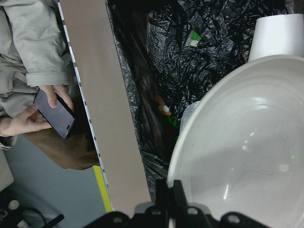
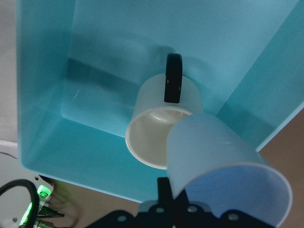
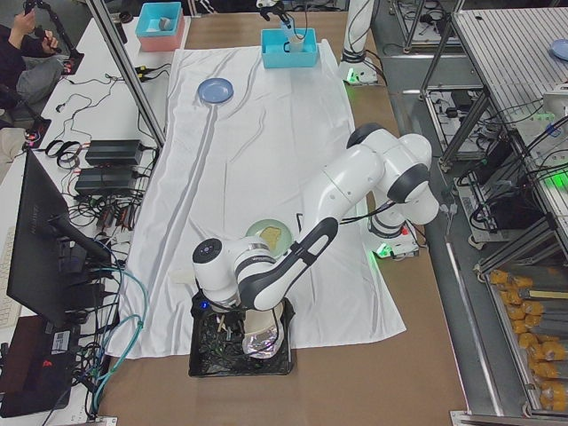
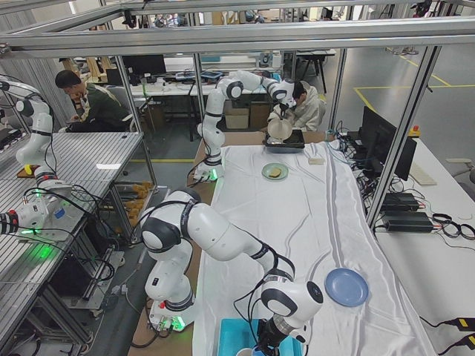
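Note:
My left gripper is shut on the rim of a white bowl [image 1: 237,137], held over a black bag-lined bin [image 3: 204,359] that holds a white cup [image 1: 275,35] and foil. My right gripper is shut on a pale blue cup [image 2: 213,147], above a cyan bin [image 2: 118,33] in which a white mug [image 2: 147,104] with a black handle lies.
A green plate [image 3: 264,225] with food lies near the left arm, a blue plate [image 3: 216,90] farther along the white cloth [image 3: 248,151]. The cloth's middle is clear. A person sits beyond the bin, holding a phone [image 1: 53,114].

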